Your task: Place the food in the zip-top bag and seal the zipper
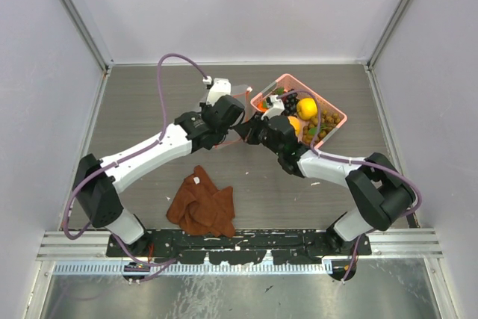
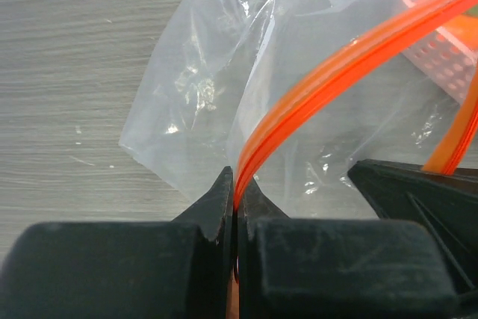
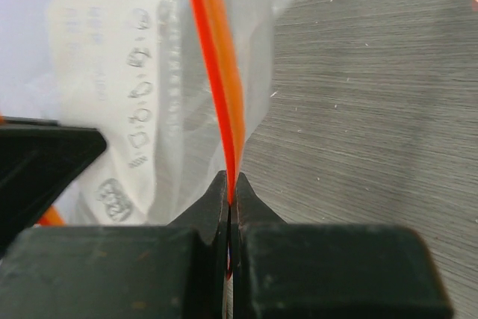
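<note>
The clear zip top bag (image 2: 187, 87) has an orange zipper edge (image 2: 328, 76), which bows up between my two grippers. In the left wrist view my left gripper is shut on one strip of that edge. My right gripper is likewise shut on the orange edge, with the bag's white printed label (image 3: 104, 95) behind it. From above, the two grippers are close together over the middle of the table and hide much of the bag (image 1: 240, 93). I see no food inside the visible part of the bag.
A pink basket (image 1: 337, 102) at the back right holds a yellow fruit (image 1: 307, 108), olives (image 1: 331, 119) and other food, close behind my right arm. A folded brown cloth (image 1: 202, 203) lies at the front. The table's left side and front right are clear.
</note>
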